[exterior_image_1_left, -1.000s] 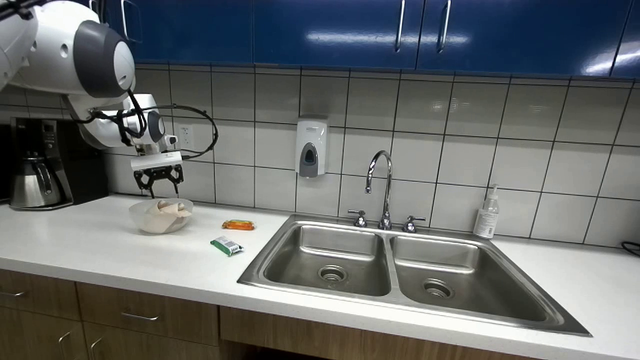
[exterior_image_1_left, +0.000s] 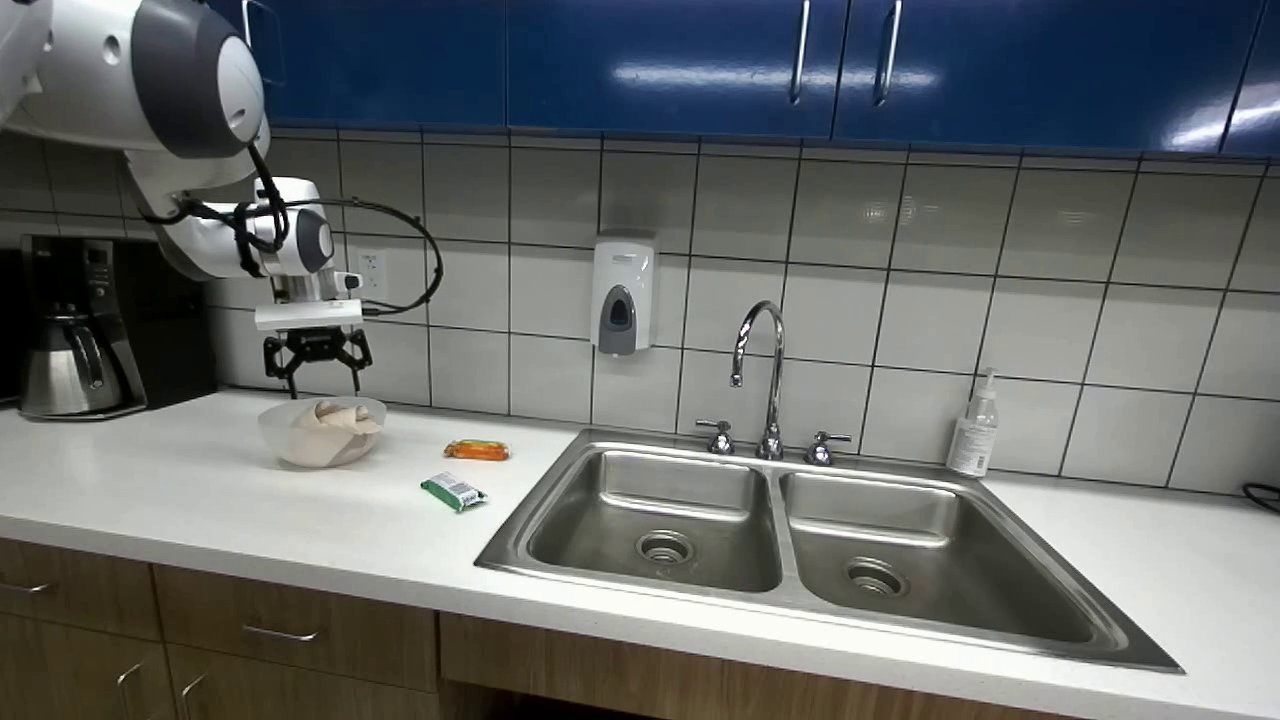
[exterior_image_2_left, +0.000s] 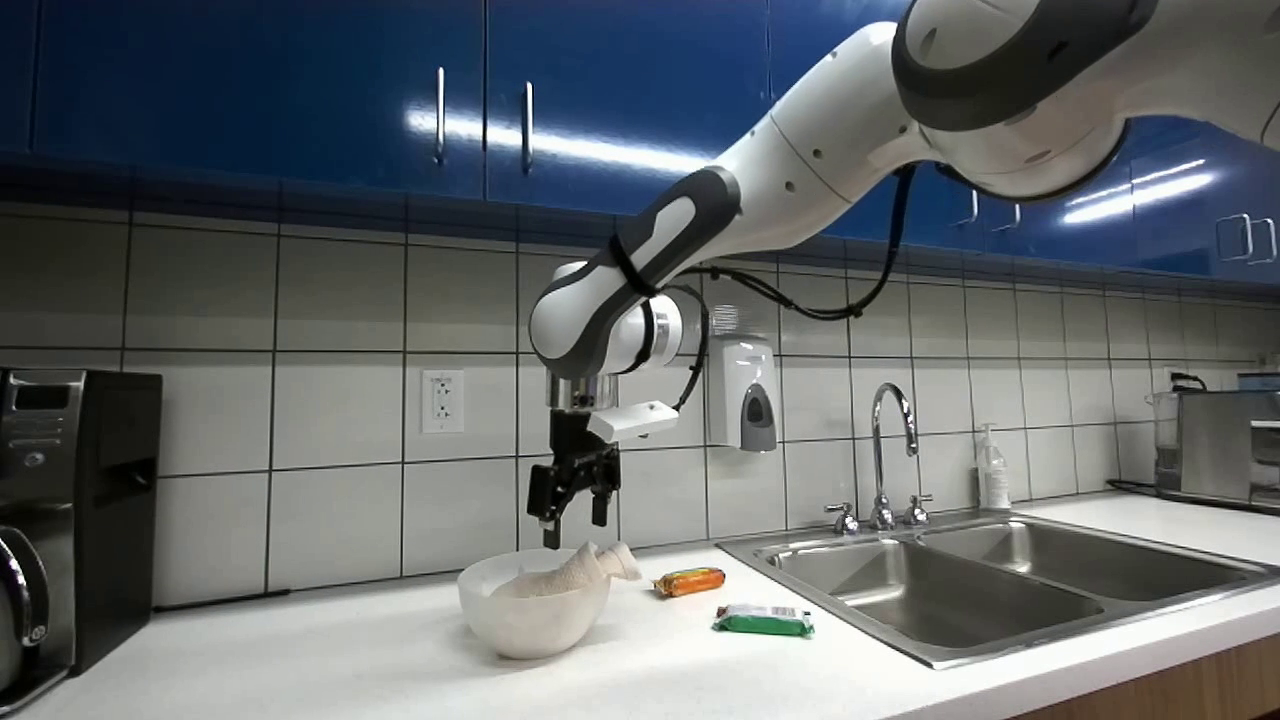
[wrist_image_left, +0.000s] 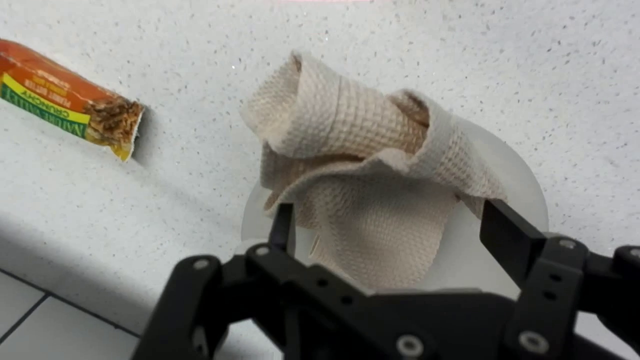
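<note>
A beige woven cloth (wrist_image_left: 384, 198) lies crumpled in the translucent white bowl (exterior_image_2_left: 528, 624). One rolled end of the cloth hangs out over the rim, as exterior view 2 shows. Above the bowl, my black gripper (exterior_image_1_left: 324, 391) stands open and points down. Its fingers (wrist_image_left: 507, 237) are wide apart in the wrist view, with empty air between them and the cloth lower down. The near part of the bowl is hidden behind the gripper body there.
An orange snack bar (exterior_image_1_left: 477, 450) and a green-wrapped bar (exterior_image_1_left: 453, 492) lie right of the bowl. Farther right is the double sink (exterior_image_1_left: 786, 540); a coffee maker (exterior_image_1_left: 90, 324) stands left. Tiled wall runs close behind. The counter in front of the bowl is bare.
The gripper has moved slightly. The fingers stay apart, and cloth and bowl stay put in exterior view 1.
</note>
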